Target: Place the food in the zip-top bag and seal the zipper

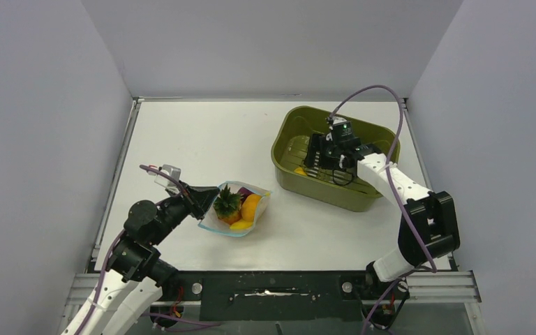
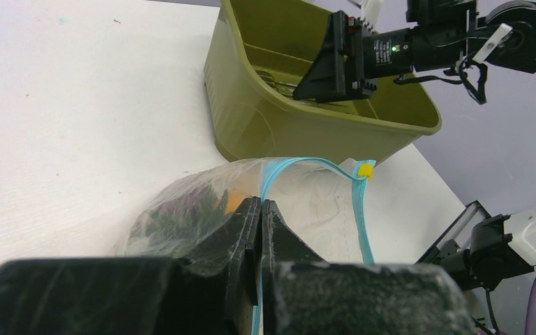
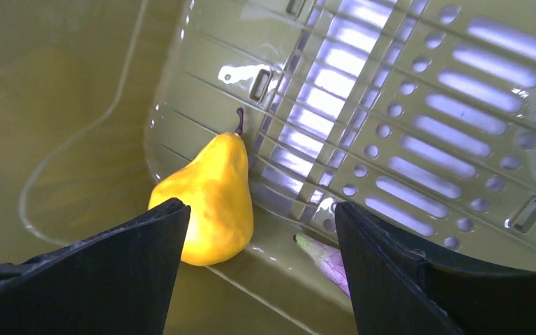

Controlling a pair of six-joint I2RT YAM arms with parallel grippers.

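The clear zip top bag (image 1: 213, 225) stands open on the table, with a pineapple (image 1: 227, 204), an orange fruit (image 1: 250, 207), a yellow piece (image 1: 241, 225) and something dark purple inside. My left gripper is shut on the bag's blue zip strip (image 2: 312, 160) at one side of the mouth. A yellow slider (image 2: 366, 170) sits at the strip's corner. Within the green bin my right gripper hangs open, nothing between its fingers. Below it, a yellow pear (image 3: 213, 202) lies near the left finger; a purple vegetable (image 3: 326, 262) is partly hidden under the right finger.
The green bin (image 1: 321, 195) with a slotted floor takes up the back right of the table; its walls rise around my right gripper. White table (image 1: 181, 132) is bare at the back left and in front of the bin.
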